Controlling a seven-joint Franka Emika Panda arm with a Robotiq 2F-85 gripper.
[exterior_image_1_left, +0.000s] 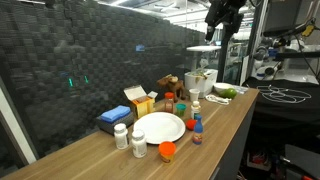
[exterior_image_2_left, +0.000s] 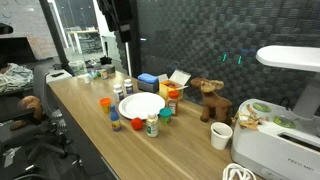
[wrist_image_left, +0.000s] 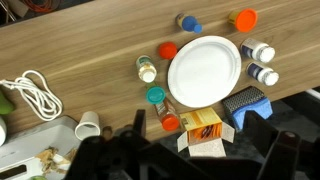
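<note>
With its fingers spread wide and nothing between them, my open gripper hangs high above the wooden table. Exterior view 2 shows the dark gripper (exterior_image_2_left: 122, 38) well clear of everything. Below it lies a round white plate (wrist_image_left: 204, 85), empty. Around the plate are a red ball-like item (wrist_image_left: 168, 49), a blue bottle (wrist_image_left: 187, 22), an orange cup (wrist_image_left: 243, 19), two white-capped bottles (wrist_image_left: 258, 50), a white-topped jar (wrist_image_left: 147, 70), a teal cup (wrist_image_left: 155, 95) and a red-capped jar (wrist_image_left: 169, 119). An open yellow box (wrist_image_left: 203, 128) and a blue block (wrist_image_left: 247, 103) sit behind the plate.
A brown moose toy (exterior_image_2_left: 213, 103), a small white paper cup (exterior_image_2_left: 220, 136) and a large white appliance (exterior_image_2_left: 282, 140) stand along the back side. A white cable (wrist_image_left: 38, 97) lies coiled nearby. Bare wood (wrist_image_left: 105, 70) shows between the cable and the jars.
</note>
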